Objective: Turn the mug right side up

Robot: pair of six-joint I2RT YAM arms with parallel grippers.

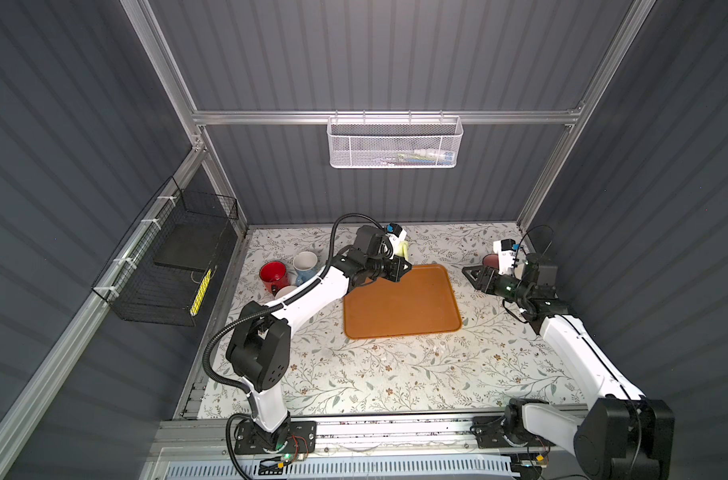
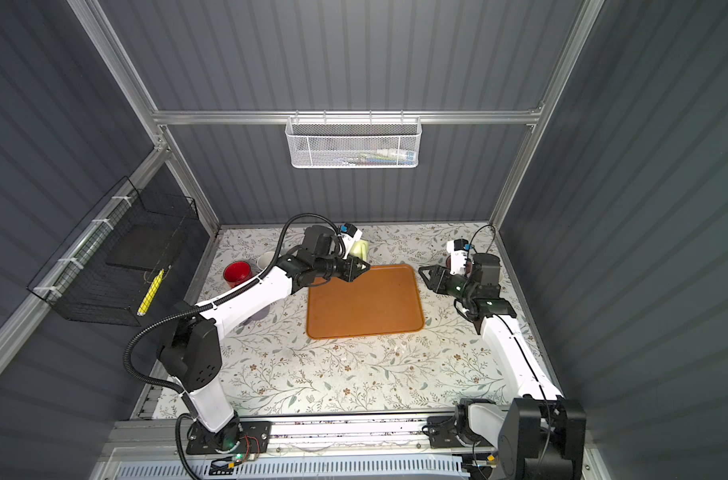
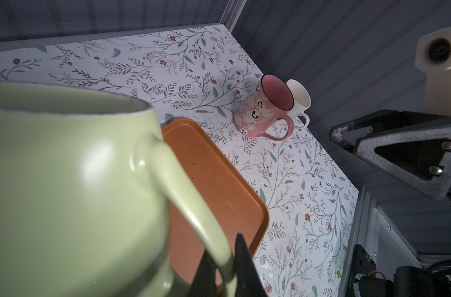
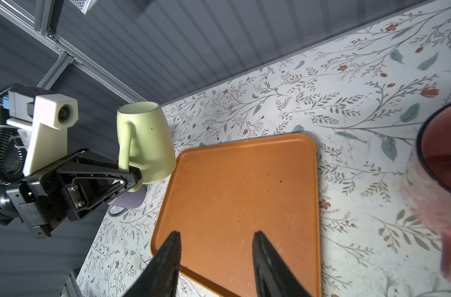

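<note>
The pale green mug [image 4: 148, 143] hangs in the air over the tray's far left part, tilted a little. My left gripper is shut on its handle, fingers on either side. A ringed end of the mug faces up; whether this is the mouth or a recessed base I cannot tell. In the top left view the left gripper [image 1: 401, 268] hides most of the mug [image 1: 403, 248]. My right gripper stands open off the tray's right side, nothing between its fingers.
An orange tray [image 4: 245, 198] lies empty below. A pink mug [image 3: 257, 111] and a white mug [image 3: 300, 96] stand on the right. Red [image 1: 273, 274] and blue [image 1: 305, 264] mugs and a purple mug [image 4: 132, 199] stand left. The table's front is clear.
</note>
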